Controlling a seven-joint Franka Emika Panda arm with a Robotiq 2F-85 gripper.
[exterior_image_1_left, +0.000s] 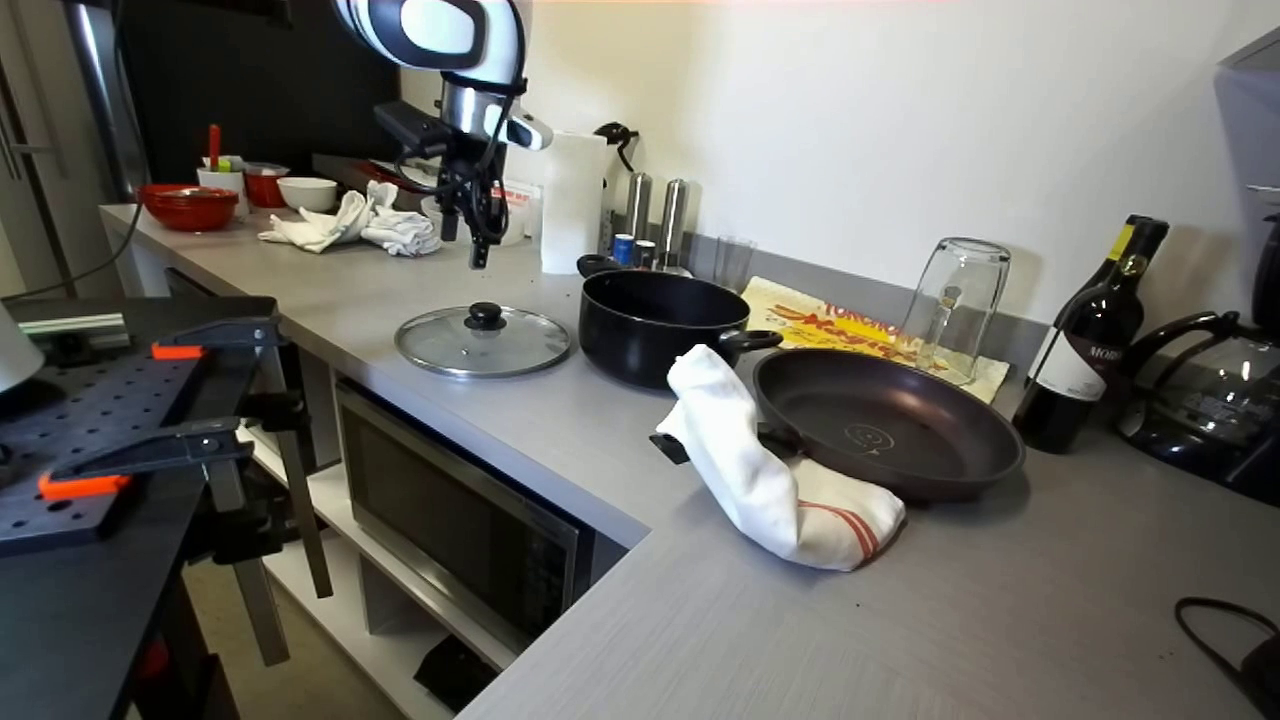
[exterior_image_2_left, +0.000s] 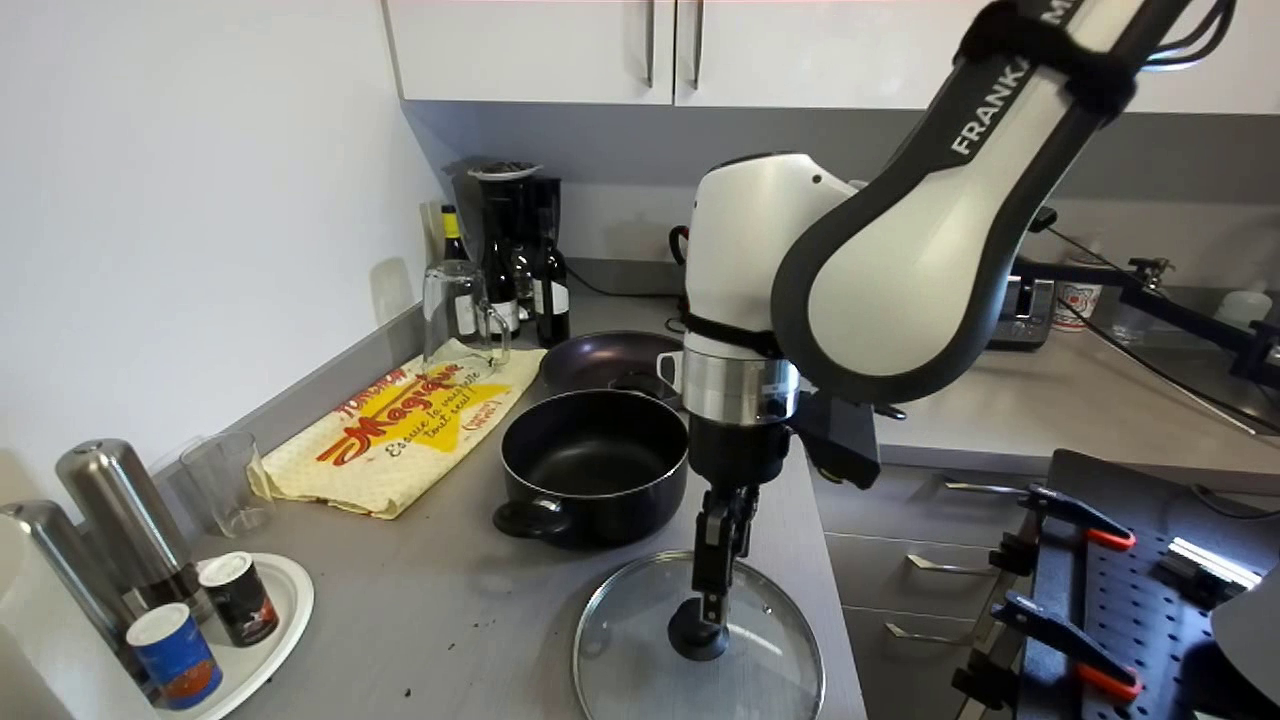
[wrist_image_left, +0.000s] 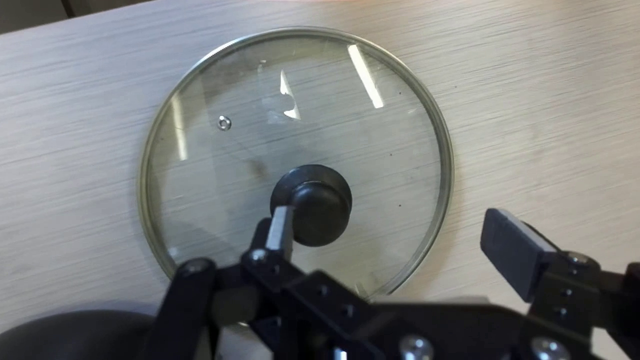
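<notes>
A round glass lid (exterior_image_1_left: 434, 344) with a metal rim and a black knob (exterior_image_1_left: 485, 316) lies flat on the counter, left of a black pot (exterior_image_1_left: 648, 342) whose top is uncovered. My gripper (exterior_image_1_left: 464, 244) hangs in the air above the lid, clear of it. The wrist view shows the fingers spread wide, the left finger (wrist_image_left: 279, 231) overlapping the knob (wrist_image_left: 321, 210) in the picture and the right finger (wrist_image_left: 513, 252) out past the lid's rim. Nothing is between them. In exterior view 2 the gripper (exterior_image_2_left: 716, 600) appears in front of the knob.
A dark frying pan (exterior_image_1_left: 888, 420) and a white cloth (exterior_image_1_left: 756, 480) stand right of the pot. Along the wall are a glass mug (exterior_image_1_left: 956, 306), a yellow towel (exterior_image_1_left: 798, 314) and a paper towel roll (exterior_image_1_left: 573, 204). The wine bottle (exterior_image_1_left: 1086, 342) is farther right. Bare counter surrounds most of the lid.
</notes>
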